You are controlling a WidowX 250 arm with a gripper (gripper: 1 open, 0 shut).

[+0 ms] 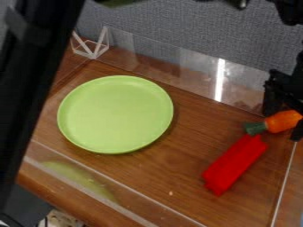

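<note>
An orange toy carrot (282, 121) with a green top lies at the right of the wooden surface, its top beside the end of a red oblong block (233, 164). The black gripper (284, 108) is at the right edge over the carrot, partly out of frame, with fingers around or against it; whether it is shut on it I cannot tell. A light green plate (115, 114) lies empty at the left.
A clear plastic wall (178, 71) runs along the back, with a small white wire frame (89, 46) at back left. A dark bar crosses the left edge. The middle between plate and carrot is clear.
</note>
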